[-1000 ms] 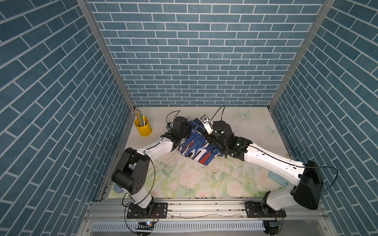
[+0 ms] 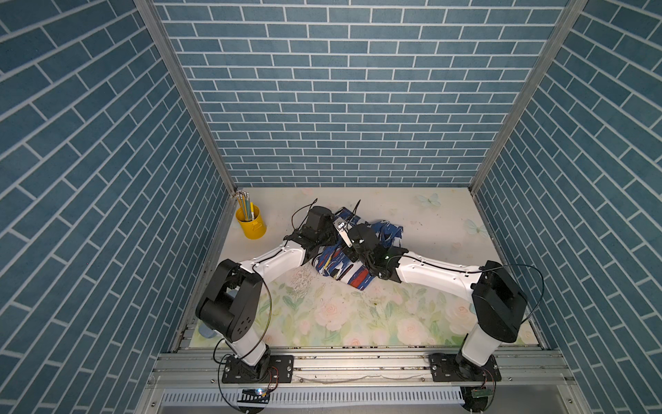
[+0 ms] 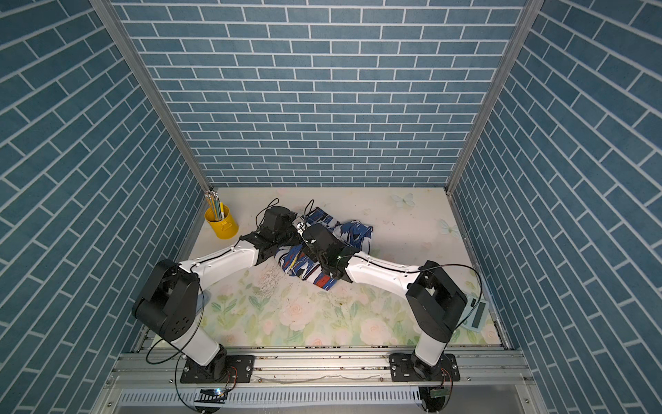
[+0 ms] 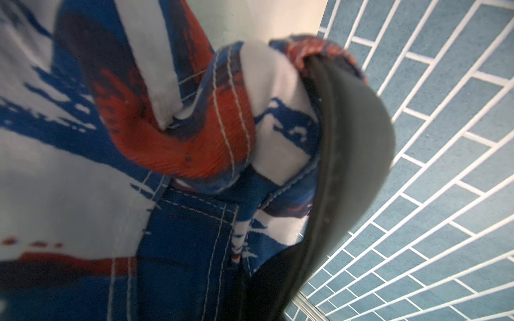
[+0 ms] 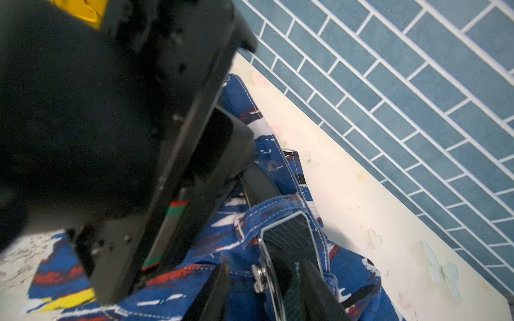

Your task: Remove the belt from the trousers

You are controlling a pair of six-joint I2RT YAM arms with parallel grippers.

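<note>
The blue, white and red trousers (image 2: 358, 279) lie bunched mid-table. The black belt (image 4: 353, 139) curves from the waistband down to the bottom of the left wrist view, where my left gripper (image 2: 333, 236) is shut on it, its fingers mostly hidden. My right gripper is part open over the metal buckle (image 5: 259, 278) and the dark belt end beside it, at a denim loop; whether it touches them is unclear. In the right wrist view the left gripper's black body covers much of the trousers.
A yellow cup (image 2: 251, 227) of pens stands back left. A pale blue device (image 3: 475, 314) lies at the front right. The brick walls (image 2: 344, 103) enclose the table. Free surface (image 2: 441, 220) shows right of and in front of the trousers.
My right gripper has moved leftward and lower over the trousers, closer to the left one. My left gripper has shifted only slightly.
</note>
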